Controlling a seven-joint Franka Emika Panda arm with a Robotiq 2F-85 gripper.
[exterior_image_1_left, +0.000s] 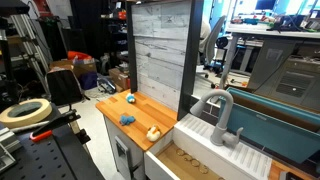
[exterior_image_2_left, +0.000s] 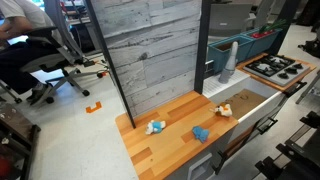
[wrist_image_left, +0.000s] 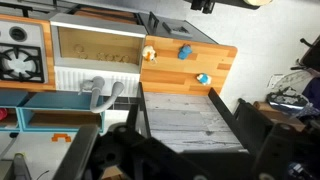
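Observation:
Three small toys lie apart on the wooden counter (exterior_image_2_left: 180, 112): a yellow-and-white one (exterior_image_1_left: 153, 133) by the open drawer (exterior_image_1_left: 183, 165), a blue one (exterior_image_1_left: 127, 118) near the front edge, and a blue-and-white one (exterior_image_1_left: 131, 98) farther off. The wrist view looks down on the same yellow-and-white toy (wrist_image_left: 149, 52), blue toy (wrist_image_left: 185, 51) and blue-and-white toy (wrist_image_left: 204, 78). Dark parts of my gripper fill the bottom of that view, well away from the toys. It is open, and nothing shows between its fingers. The drawer's visible floor has several small round pieces on it.
A grey faucet (exterior_image_1_left: 221, 115) rises beside a white ribbed rack, with a blue-green basin (exterior_image_1_left: 265, 120) behind. A stove (exterior_image_2_left: 275, 68) stands past the drawer. The wood-plank panel (exterior_image_2_left: 165, 65) walls the counter's back. Bare wood surrounds the toys.

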